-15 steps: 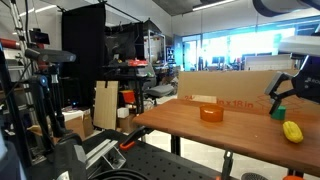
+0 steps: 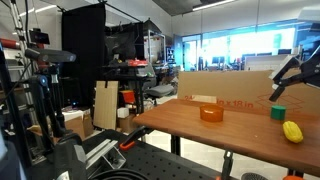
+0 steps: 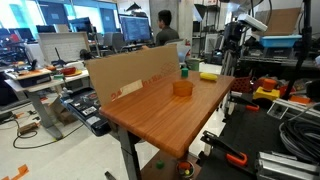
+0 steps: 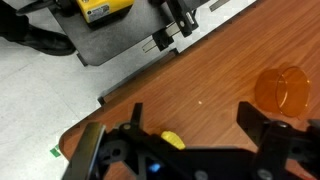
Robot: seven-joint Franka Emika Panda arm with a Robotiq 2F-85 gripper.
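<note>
My gripper stands open with nothing between its fingers, high over the table's near end. In the wrist view, a small yellow item [image 4: 172,139] shows between and below the fingers, partly hidden by them; its kind is hard to tell. Exterior view 1 has this elongated yellow item [image 2: 292,131] lying at the right end of the table. Behind it stands a green cup [image 2: 278,112]. Farther left is an orange bowl [image 2: 211,113], which appears empty from above at the wrist view's right side [image 4: 282,90].
The wooden table [image 3: 165,120] has bare room along its front and left parts. A cardboard panel [image 3: 125,75] rises along one long side. At the right of exterior view 2 are a cart and cables near the arm's end of the table.
In exterior view 1 the arm has moved up and to the right, partly out of the frame. Bowl, cup and yellow item have kept their places.
</note>
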